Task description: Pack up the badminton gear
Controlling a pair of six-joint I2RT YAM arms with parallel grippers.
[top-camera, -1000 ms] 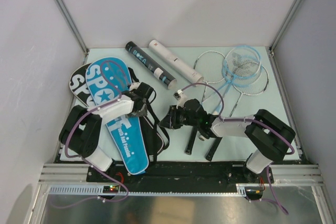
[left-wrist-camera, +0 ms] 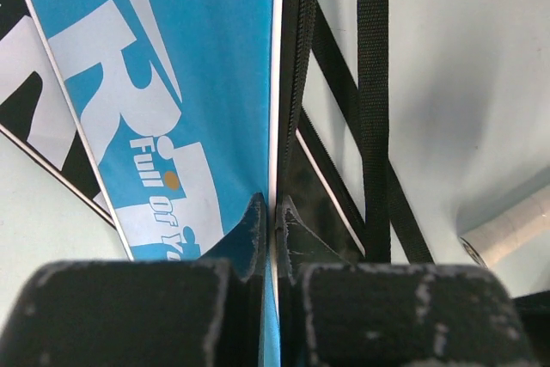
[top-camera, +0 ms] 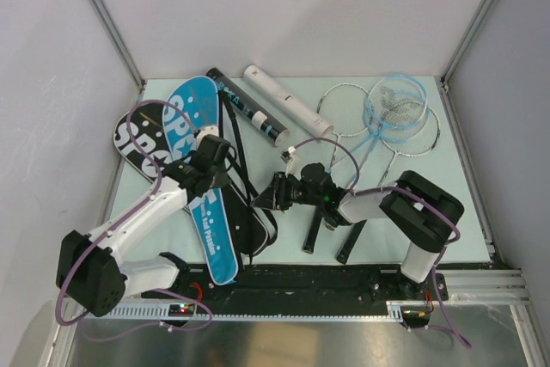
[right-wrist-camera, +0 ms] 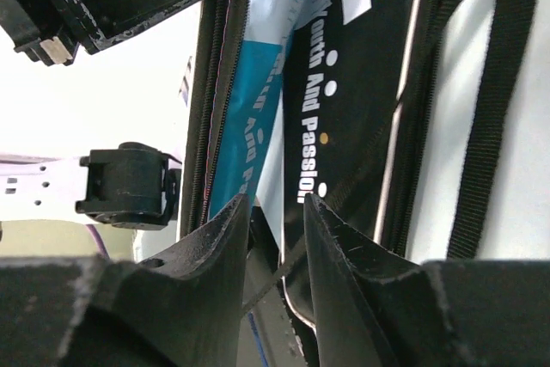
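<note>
A blue racket bag (top-camera: 215, 242) lies over the left part of the table, partly covering a black bag (top-camera: 129, 148) on its left and another black bag (right-wrist-camera: 344, 92) on its right. In the left wrist view my left gripper is shut on the blue bag's thin piped edge. My right gripper is part open above the right-hand black bag, with a thin dark strap passing between its fingers but not clamped. A wider black strap (left-wrist-camera: 373, 100) runs beside the bags. Two shuttle tubes, one black (top-camera: 249, 107) and one white (top-camera: 288, 102), lie at the back.
Rackets lie at the right, one with a blue head (top-camera: 397, 109); their dark handles (top-camera: 348, 244) point toward the front edge. My right forearm reaches across that side. Bare table shows between the rackets and bags.
The blue bag's far end has swung right and away, uncovering more of the left-hand black bag. My left gripper has shifted slightly left and back with its edge; the right gripper has edged left.
</note>
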